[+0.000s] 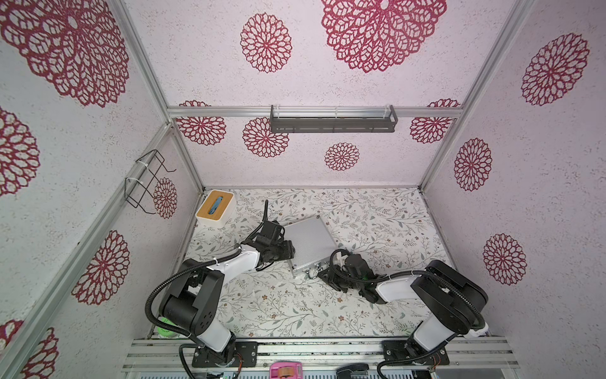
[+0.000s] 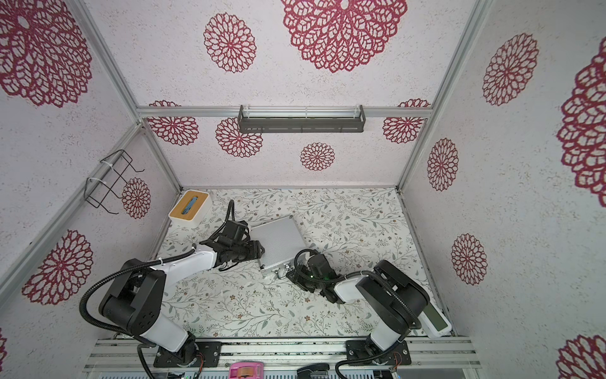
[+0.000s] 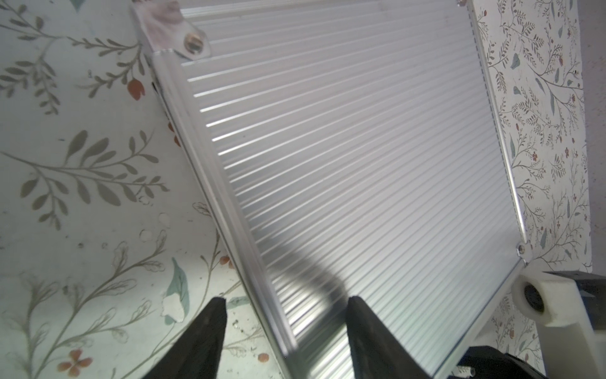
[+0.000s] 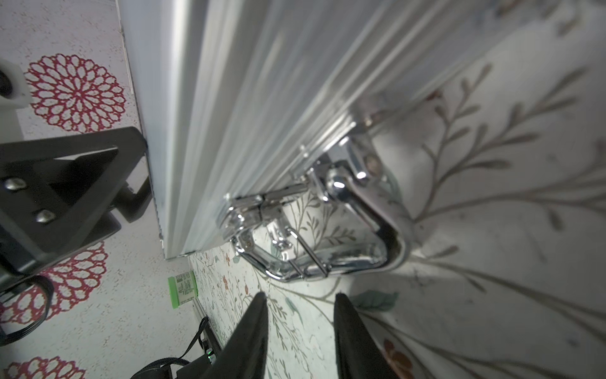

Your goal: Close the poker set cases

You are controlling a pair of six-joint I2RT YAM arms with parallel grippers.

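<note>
The silver ribbed poker case [image 1: 309, 238] lies closed-looking on the floral table, turned at an angle. My left gripper is shut on its left edge, where the fingertips meet the aluminium frame [image 3: 233, 208]. At the case's front, my right gripper stands part open beside the metal handle [image 4: 378, 252] and latch hardware [image 4: 341, 164]; nothing shows between its fingers. Whether the latch is fastened I cannot tell.
A white box with a wooden top [image 1: 216, 208] sits at the back left. The table [image 1: 385, 214] is clear at the back right. A grey shelf [image 1: 332, 126] hangs on the back wall.
</note>
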